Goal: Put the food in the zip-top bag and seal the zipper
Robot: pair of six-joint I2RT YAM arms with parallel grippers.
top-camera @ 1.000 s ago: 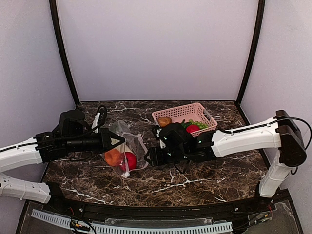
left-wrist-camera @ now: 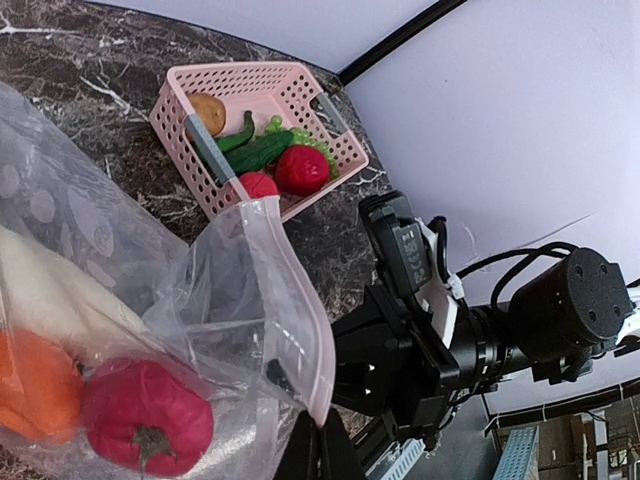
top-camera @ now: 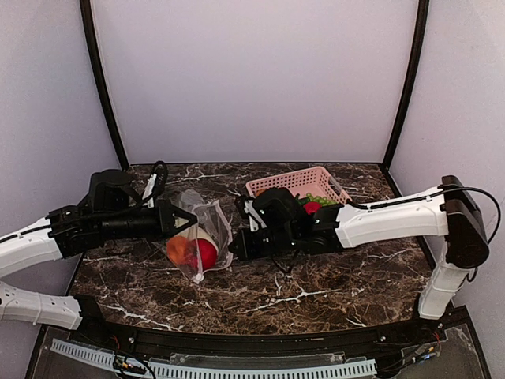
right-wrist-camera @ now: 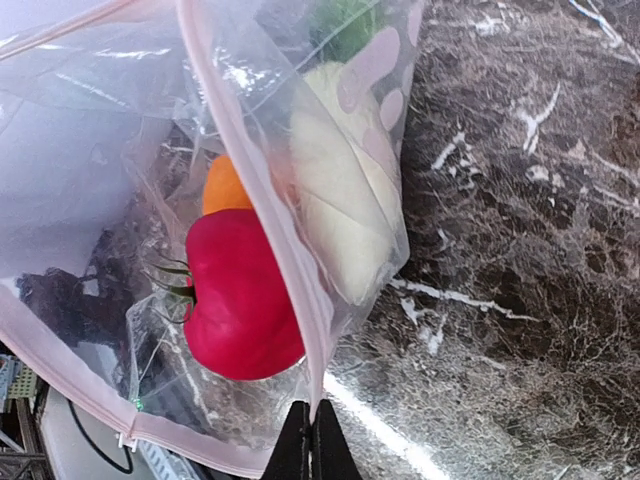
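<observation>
The clear zip top bag (top-camera: 213, 217) stands upright with its mouth gaping wide. Inside, a red tomato (right-wrist-camera: 243, 295), an orange food (left-wrist-camera: 38, 385) and a white vegetable with a green top (right-wrist-camera: 340, 190) are visible through the plastic. In the left wrist view my left gripper is shut on the pinkish zipper rim of the bag. My right gripper has its fingers together on the rim at another spot, pinching the edge nearest the basket. The top view shows both grippers at the bag's mouth, left above and right at its right side.
Behind the right arm, a pink basket (top-camera: 292, 180) holds a potato (left-wrist-camera: 208, 113), green vegetables (left-wrist-camera: 260, 151), grapes and red items. Dark marbled table (top-camera: 308, 304) in front of the arms is clear. Walls close in on the left, back and right.
</observation>
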